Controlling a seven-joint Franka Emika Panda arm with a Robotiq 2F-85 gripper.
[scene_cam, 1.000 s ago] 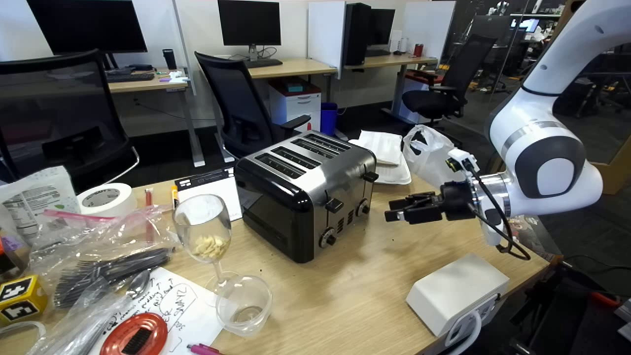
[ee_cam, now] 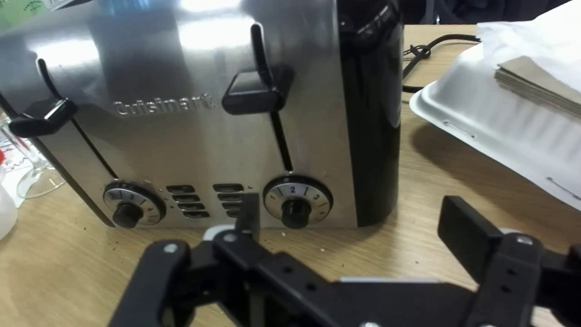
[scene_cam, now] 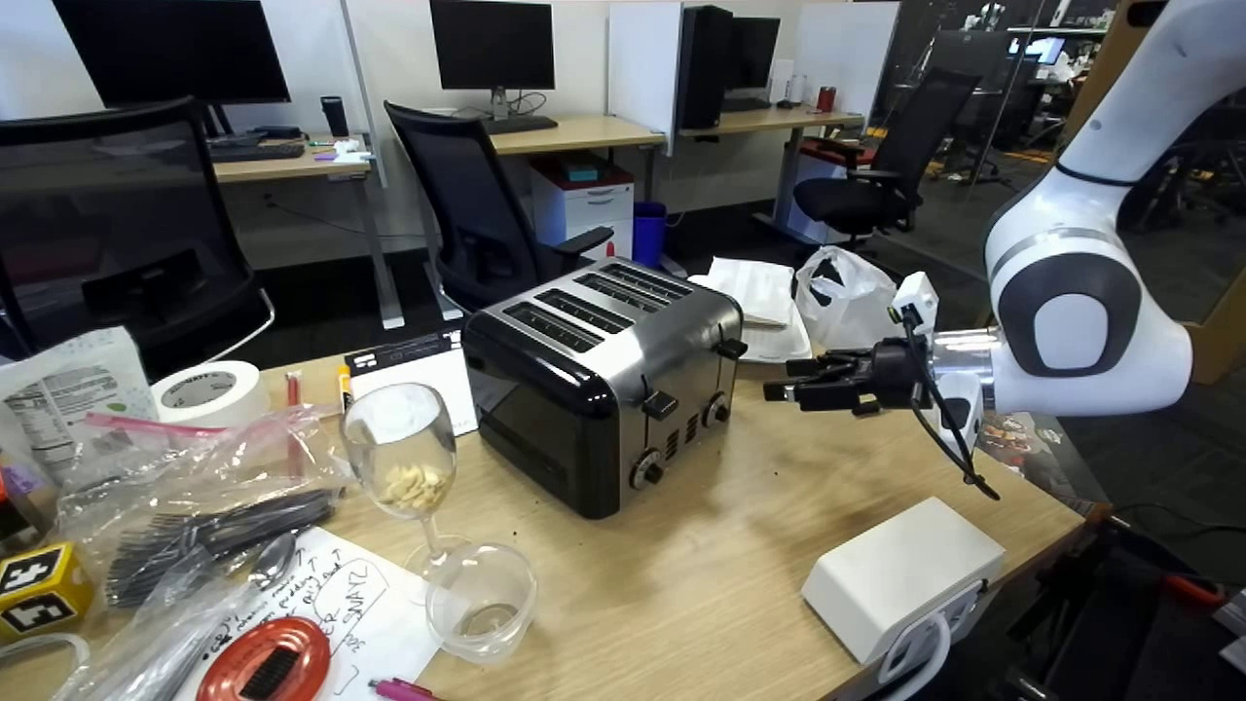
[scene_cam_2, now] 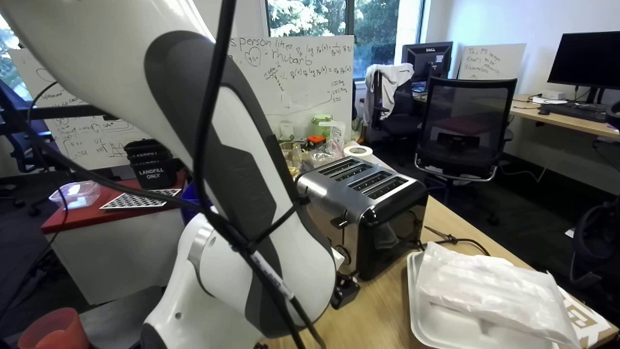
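A steel and black four-slot toaster stands on the table, its front with levers and dials turned toward my gripper. In the wrist view the right lever sits high in its slot, above a dial set near 2. The left lever is also up, over a second dial. My gripper is open before the toaster's right-hand dial, its fingers wide apart and nothing between them. In exterior view 2 the arm mostly hides the gripper.
White foam trays with wrapped packets lie beyond the toaster. A wine glass and a clear cup stand at its left. A white box sits at the near table edge; bare wood lies between it and the toaster.
My fingertips stand slightly higher, at nearly the same distance from the toaster. The toaster has not moved.
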